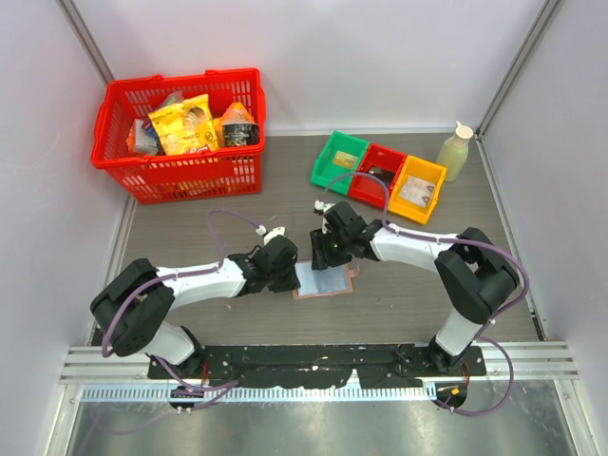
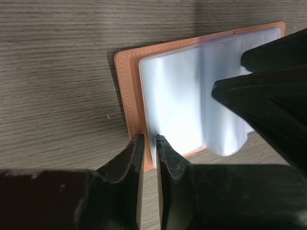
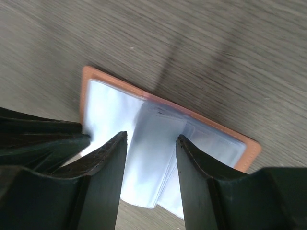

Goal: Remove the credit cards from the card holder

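Note:
The card holder [image 1: 321, 280], tan with clear plastic sleeves over white inserts, lies open on the table between both grippers. My left gripper is shut on the holder's left edge, as the left wrist view shows. My right gripper is part open above the middle sleeve [image 2: 220, 120], its fingertips either side of that raised flap; whether they touch it is unclear. No separate credit card can be made out in the sleeves.
A red basket [image 1: 176, 174] of snack bags stands at the back left. Green [image 1: 325, 163], red [image 1: 366, 190] and yellow [image 1: 427, 204] bins and a pale bottle [image 1: 453, 152] are at the back right. The table around the holder is clear.

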